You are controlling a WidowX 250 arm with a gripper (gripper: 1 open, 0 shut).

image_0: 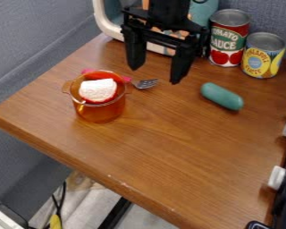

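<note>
My black gripper (159, 64) hangs over the back of the wooden table, its two fingers spread wide with nothing visible between them. To its front left, an orange pot (100, 110) holds a white block (97, 89) on something red. A fork (146, 83) lies beside the pot, below the gripper. A green oblong object (222, 97) lies to the right.
A tomato sauce can (227, 40) and a yellow can (263, 58) stand at the back right, near a pale teal appliance (107, 13). A dark stove (281, 201) lines the right edge. The table's front half (170, 170) is clear.
</note>
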